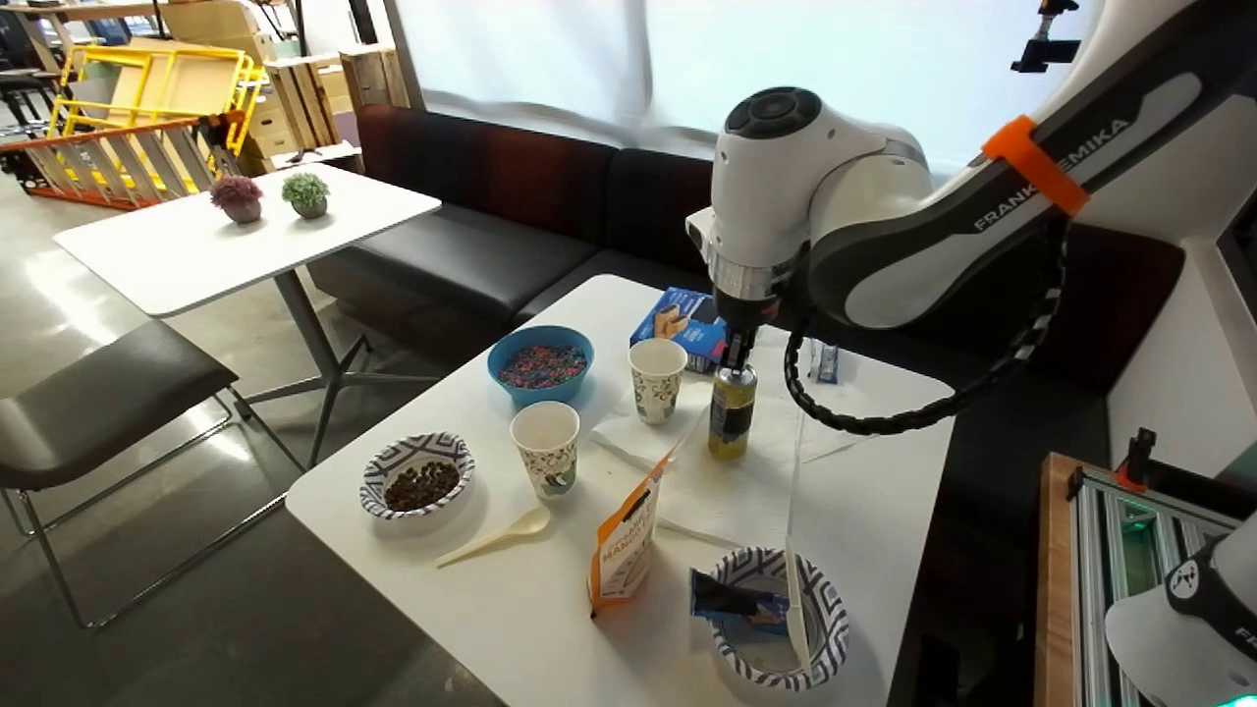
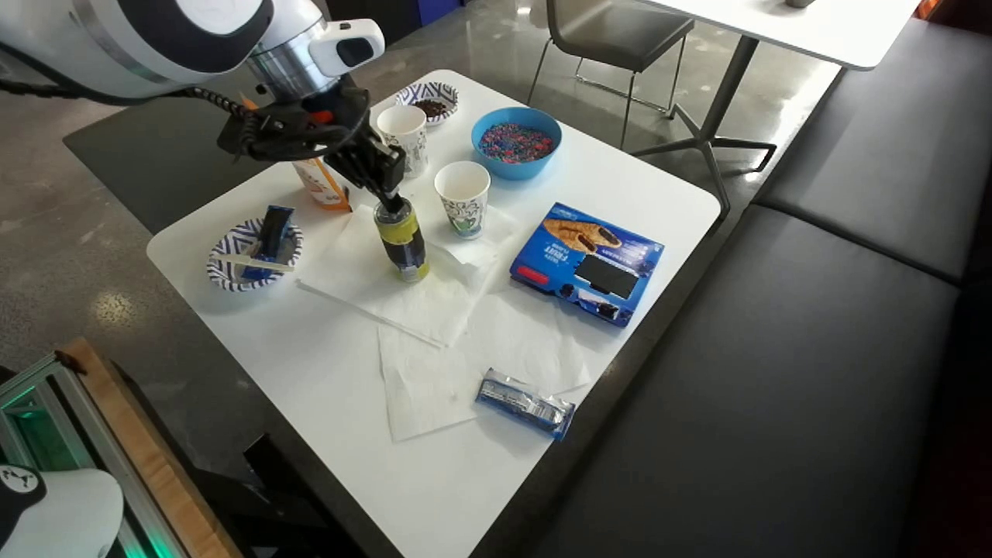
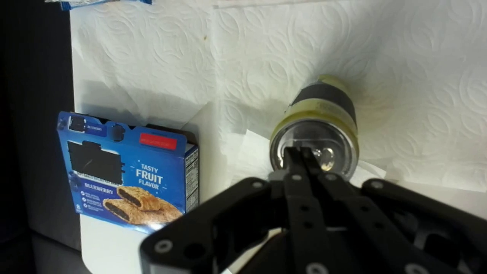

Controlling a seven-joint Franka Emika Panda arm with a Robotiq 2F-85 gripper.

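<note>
A yellow-green can with a dark band stands upright on white paper towels. My gripper is shut, its fingertips together over the can's silver top, close to the pull tab. Nothing shows between the fingers. In exterior view 2 the gripper reaches down at a slant onto the can top. Whether the tips touch the lid or the tab, I cannot tell.
Near the can stand two paper cups, a blue bowl, a blue box and an orange pouch. Patterned bowls, a spoon and a wrapped bar lie farther out.
</note>
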